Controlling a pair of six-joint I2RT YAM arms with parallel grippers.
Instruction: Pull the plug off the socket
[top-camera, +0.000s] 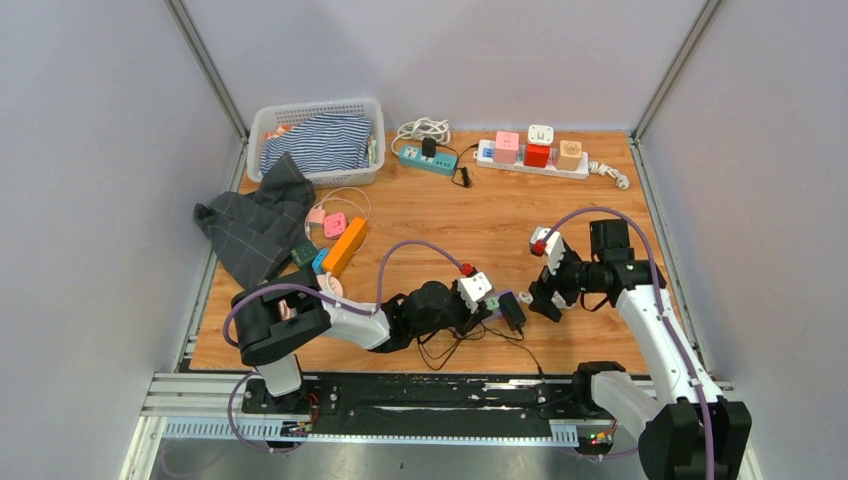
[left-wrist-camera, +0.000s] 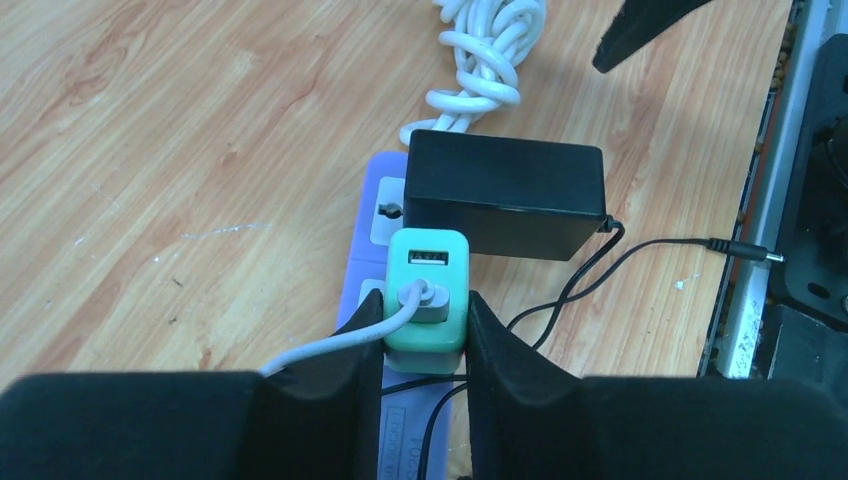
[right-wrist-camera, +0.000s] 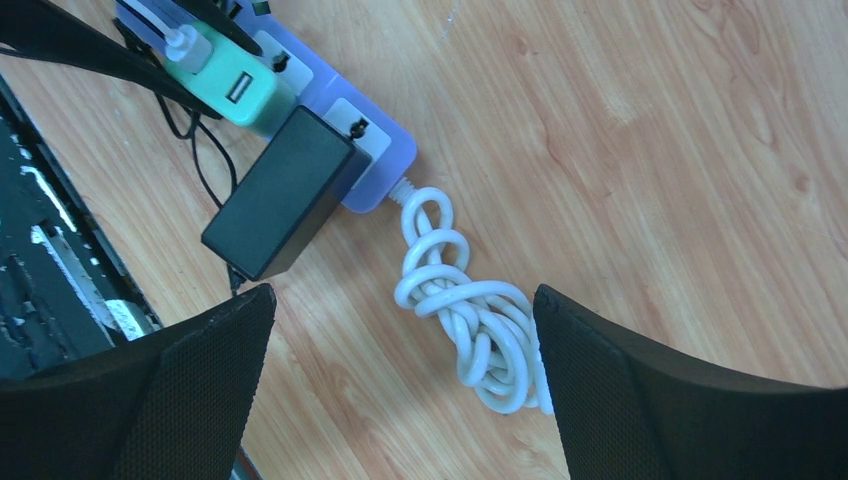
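Observation:
A mint-green plug (left-wrist-camera: 428, 280) with a USB port and a white cable sits over the purple power strip (left-wrist-camera: 405, 430); whether its prongs are in a socket is hidden. My left gripper is shut on its two sides. Beside it on the strip sits a black adapter (left-wrist-camera: 505, 190), its thin black cord trailing over the table. My right gripper is open and empty, above the table past the strip's end, with a coiled white cord (right-wrist-camera: 470, 310) below and between its fingers in the right wrist view.
At the back stand a teal strip (top-camera: 427, 159) and a white strip (top-camera: 535, 165) carrying several cubes. A white basket (top-camera: 318, 108), a dark cloth (top-camera: 255, 220) and an orange block (top-camera: 345, 246) occupy the left. The table's middle is bare.

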